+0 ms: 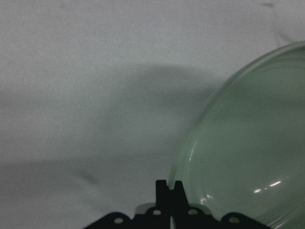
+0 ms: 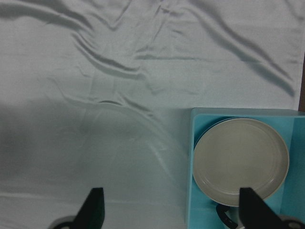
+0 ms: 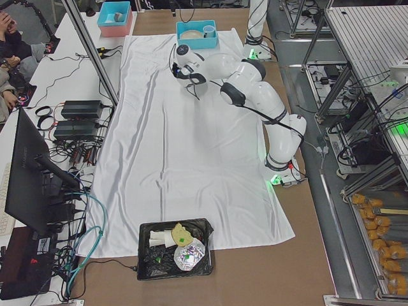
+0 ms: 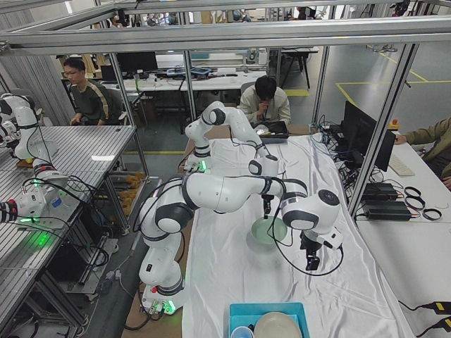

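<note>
A pale green bowl (image 1: 248, 138) fills the right of the left wrist view and shows below the arms in the camera right view (image 4: 261, 234). My left gripper is shut on its rim; in the camera right view that gripper (image 4: 267, 210) is at the bowl. My right gripper (image 4: 312, 257) is over the white cloth, open with nothing between its fingers in the right wrist view (image 2: 171, 200).
A blue bin (image 3: 196, 43) holding a plate (image 2: 240, 160) and a mug stands at the cloth's far end in the camera left view. A black tray (image 3: 156, 268) with items is at the near end. Monitor and cables line one side.
</note>
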